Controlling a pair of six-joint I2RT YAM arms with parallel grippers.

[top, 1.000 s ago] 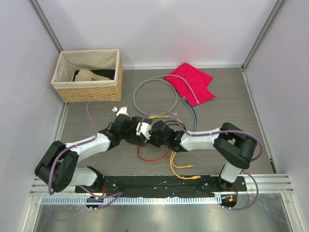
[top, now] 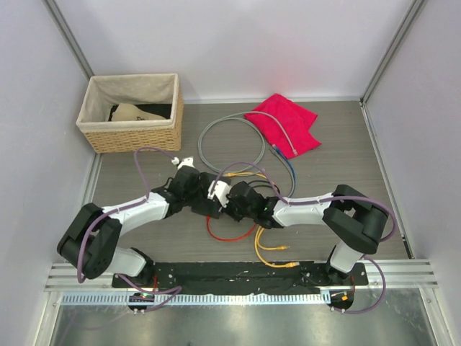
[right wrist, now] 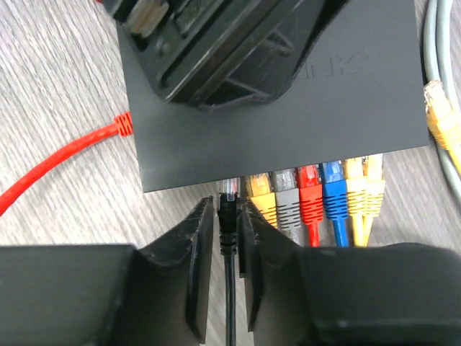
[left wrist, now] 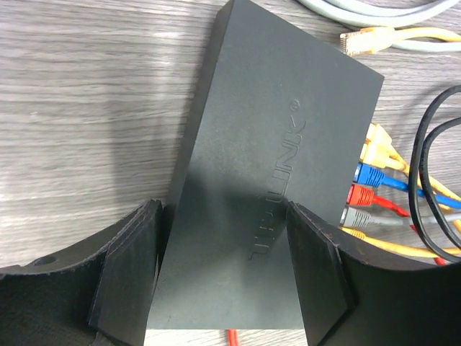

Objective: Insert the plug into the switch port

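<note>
The black switch (left wrist: 274,144) fills the middle of the left wrist view, with my left gripper at its near part, one finger at its left side, the other over its top. In the right wrist view the black cable's plug (right wrist: 227,209) is at the switch's port edge, beside yellow, grey, red (right wrist: 310,202), blue and yellow plugs. My right gripper has its fingertips on either side of that black plug; whether they press on it is hard to tell. How far the plug sits in the port is hidden by the switch's top.
A wicker basket (top: 130,140) stands at the back left and a red cloth (top: 302,130) at the back right. Grey cable loops (top: 216,126) lie behind the switch; loose yellow cables (top: 281,263) lie at the front.
In the top view both arms and the switch between them have shifted slightly to the right over the last second.
</note>
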